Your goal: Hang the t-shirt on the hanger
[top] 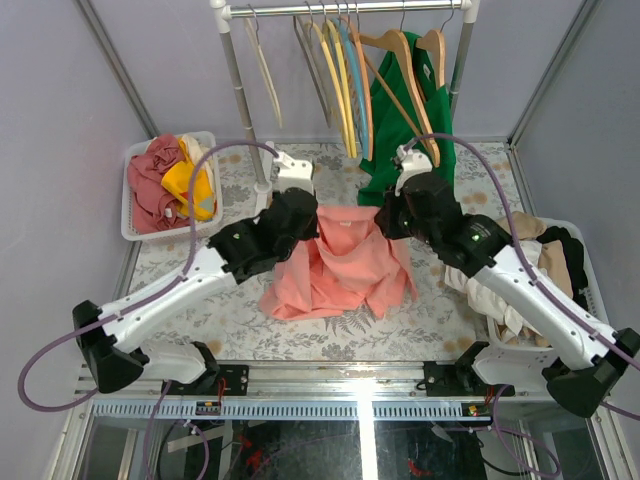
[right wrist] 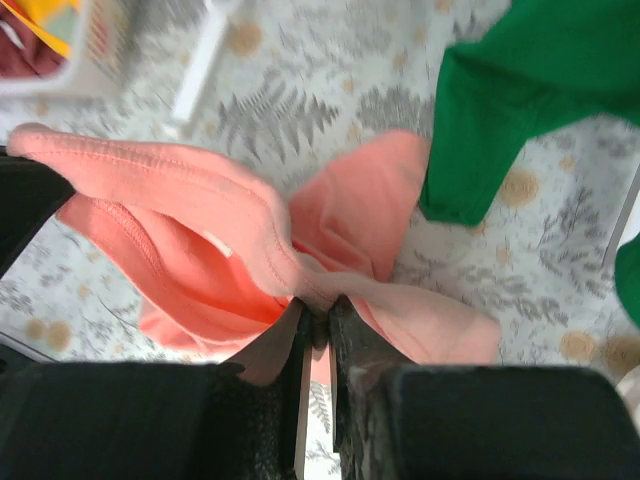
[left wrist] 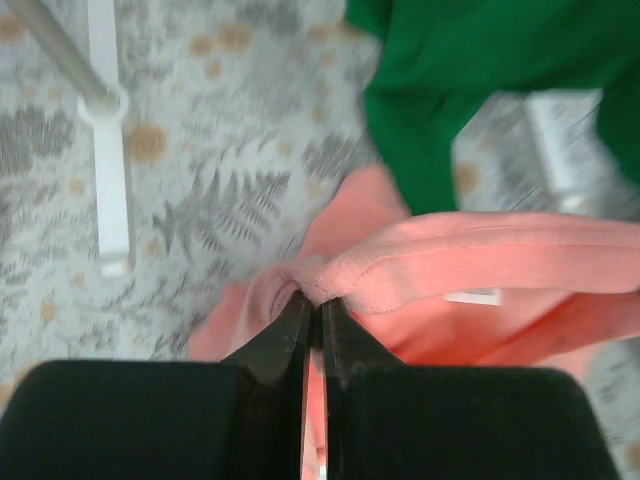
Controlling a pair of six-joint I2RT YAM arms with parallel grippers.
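The salmon-pink t shirt (top: 345, 260) hangs bunched between my two arms, its upper edge lifted and its lower part draped on the patterned table. In the left wrist view, cloth of the shirt (left wrist: 400, 270) runs into my left gripper, which is shut on it. The right wrist view has my right gripper shut on another part of the edge, with a taut band of fabric (right wrist: 190, 175) stretching left toward the other arm. Several empty hangers (top: 345, 85) hang from the white rail (top: 350, 8) at the back.
A green garment (top: 437, 115) hangs on a wooden hanger at the back right, its lower end near the shirt. White baskets of clothes stand at left (top: 130, 215) and right (top: 597, 290). Bare table (top: 170, 270) shows at the left.
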